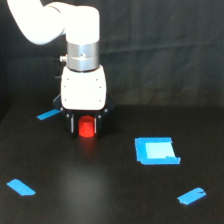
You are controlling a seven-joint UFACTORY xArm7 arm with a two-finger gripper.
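Note:
A small red object stands on the black table at the left of the camera view. Directly over it is my white gripper, pointing down, one dark finger on either side of the object. The hand leaves the upper part of it in view. Whether the fingers touch the red sides is too small and dark to tell.
Right of centre lies a white square bordered in blue tape. Blue tape strips mark the table at the front left, the front right and behind the hand at left. The table between is clear.

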